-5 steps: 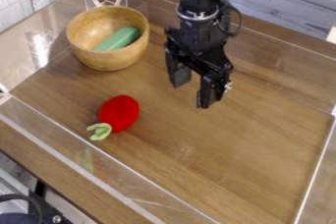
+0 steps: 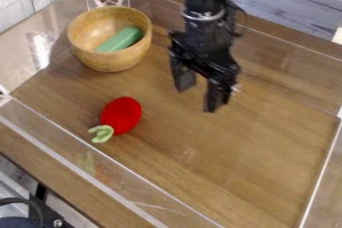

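The black robot arm reaches down from the top centre, with its gripper (image 2: pixel 199 84) hanging over the middle of the wooden table (image 2: pixel 227 162); its two dark fingers appear spread apart, with nothing visible between them. A red object with a pale green top (image 2: pixel 119 117), like a toy vegetable, lies at the lower left of the gripper, apart from it. A light wooden bowl (image 2: pixel 107 54) at the upper left holds a green elongated object (image 2: pixel 120 39).
The table's right half and front are bare. Clear edging runs along the table's left and right sides, and a white slatted surface shows beyond the upper left corner.
The gripper has shifted slightly and turned a little, its fingers looking somewhat different in angle. The red object, the bowl and its contents have not moved.
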